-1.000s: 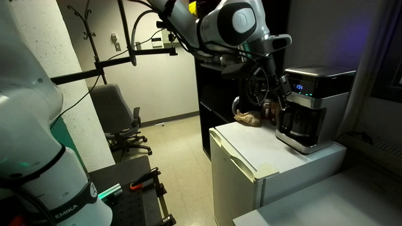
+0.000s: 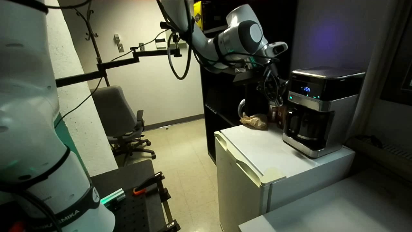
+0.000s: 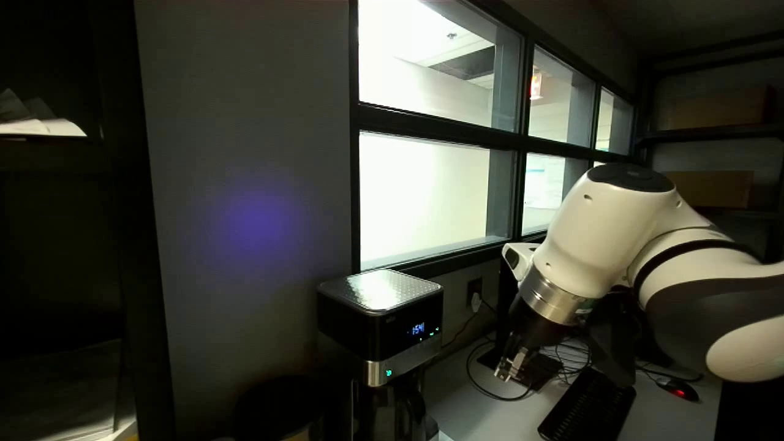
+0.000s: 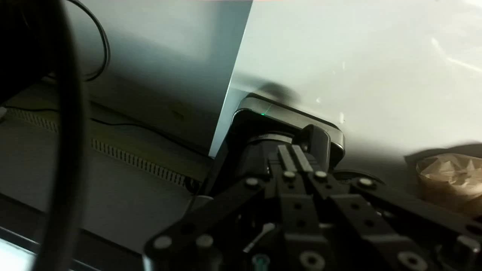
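Note:
A black and silver coffee maker (image 2: 326, 104) stands on the white fridge top (image 2: 255, 147), with a lit blue display and green lights on its front panel. Its dark glass carafe (image 2: 309, 125) sits inside. My gripper (image 2: 278, 102) hangs in front of the machine, left of its panel in exterior view 1, apart from it. In the wrist view the fingers (image 4: 286, 159) lie side by side, shut, with nothing visible between them. Behind them show the carafe handle (image 4: 318, 142) and the machine's silver base (image 4: 289, 115). In exterior view 2 the gripper (image 3: 505, 370) is right of the machine.
A crumpled brown paper bag (image 2: 255, 121) and dark jars (image 2: 273, 112) sit at the fridge's back left. The front of the fridge top is bare. A lower white table (image 2: 340, 205) adjoins it. A keyboard (image 3: 588, 404) and cables lie on a desk.
The gripper has moved left in exterior view 1, away from the coffee maker's front. A green light at the panel's left end, not visible before, now shows. The coffee maker has not moved.

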